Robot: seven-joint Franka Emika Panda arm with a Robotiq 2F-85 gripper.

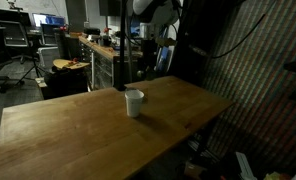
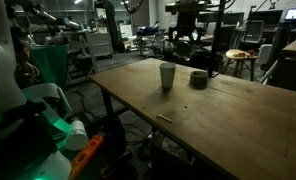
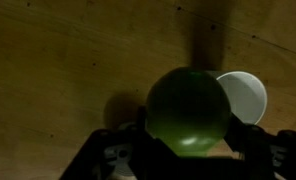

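Observation:
In the wrist view a round, glossy green object [image 3: 188, 108] fills the space between the fingers of my gripper, which is shut on it. Beside it, partly covered, is a white cup [image 3: 248, 96]. Exterior view 1 has the cup [image 1: 134, 103] upright on the wooden table, with my gripper [image 1: 144, 66] raised above and behind it; the held object is small and dark there. The same cup [image 2: 167, 76] stands apart from a darker round container [image 2: 198, 79] in exterior view 2.
The table [image 1: 78, 130] is broad and mostly bare. A small light stick-like item [image 2: 164, 118] lies near one edge in exterior view 2. Chairs and desks stand beyond the table.

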